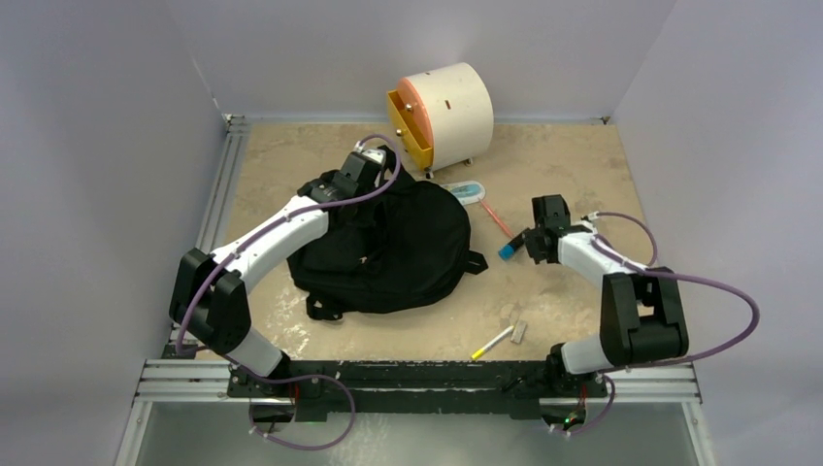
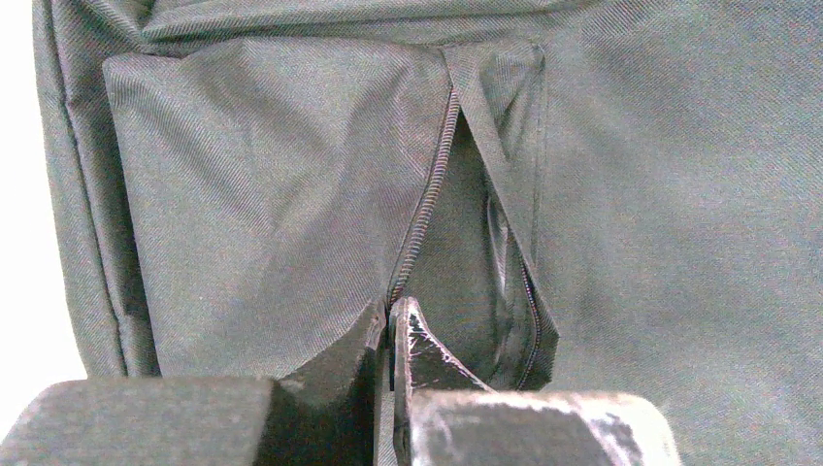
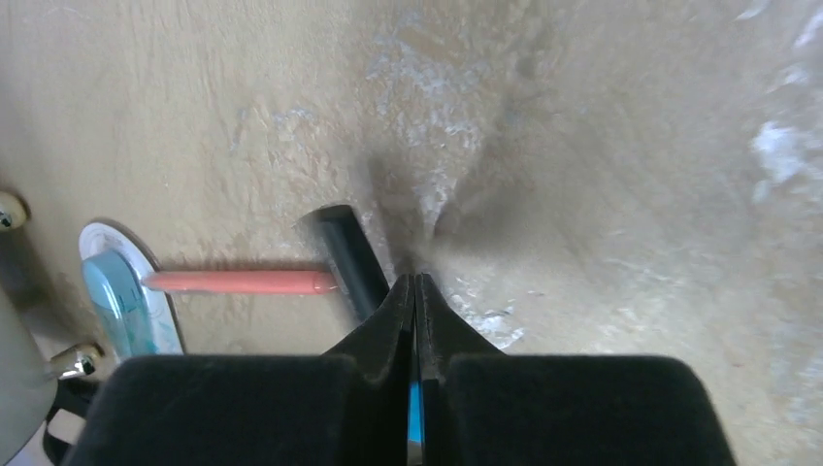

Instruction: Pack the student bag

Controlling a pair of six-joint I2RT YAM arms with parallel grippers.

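The black bag [image 1: 412,238] lies on the left half of the table, its front pocket [image 2: 262,194] unzipped and gaping. My left gripper is shut on the zipped edge of that pocket, which runs straight into the fingertips. A black marker with a blue end [image 1: 507,251] lies beside my right gripper [image 1: 535,247]. In the right wrist view the marker [image 3: 351,254] slants, blurred, past the fingertips, its blue end partly hidden behind them. That gripper is shut, with nothing seen gripped between its tips.
A coral-red pen [image 1: 496,218] lies near the marker, pointing to a clear-and-blue case [image 1: 468,192]. At the front lie a yellow-tipped white marker [image 1: 492,343] and a small grey block [image 1: 519,332]. A white drum-shaped cabinet [image 1: 456,112] with an open yellow drawer stands behind.
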